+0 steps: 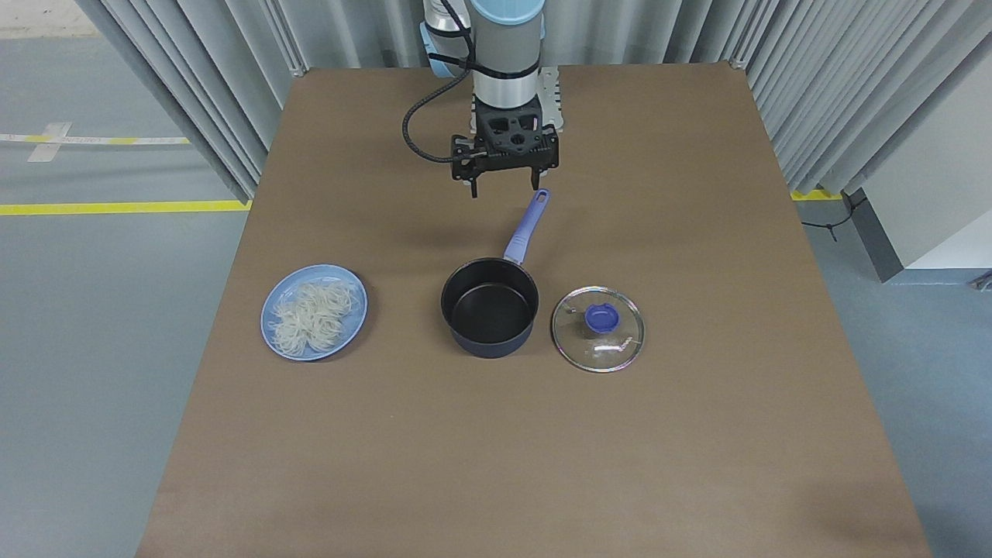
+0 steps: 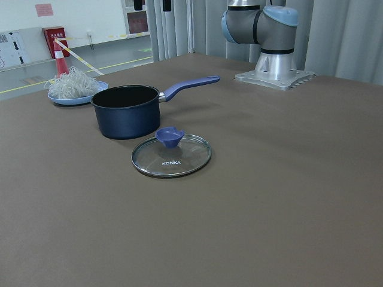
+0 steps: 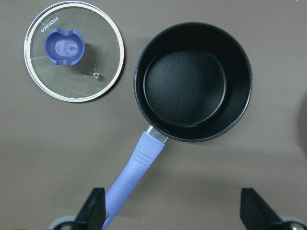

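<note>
A dark blue saucepan (image 1: 488,311) with a lavender handle (image 1: 528,223) stands mid-table. Right of it in the front view lies a glass lid (image 1: 583,347) with a blue knob (image 1: 601,318). To the left, a blue plate (image 1: 314,325) holds white noodles. My gripper (image 1: 504,186) hangs open at the handle's far end, above the table; in the wrist view its fingers stand wide apart, the handle (image 3: 134,172) running beneath the left one. Nothing is visibly held.
The brown table (image 1: 669,446) is otherwise bare, with wide free room in front and to the right. The robot's base (image 2: 275,79) is at the back edge, with grey curtains behind.
</note>
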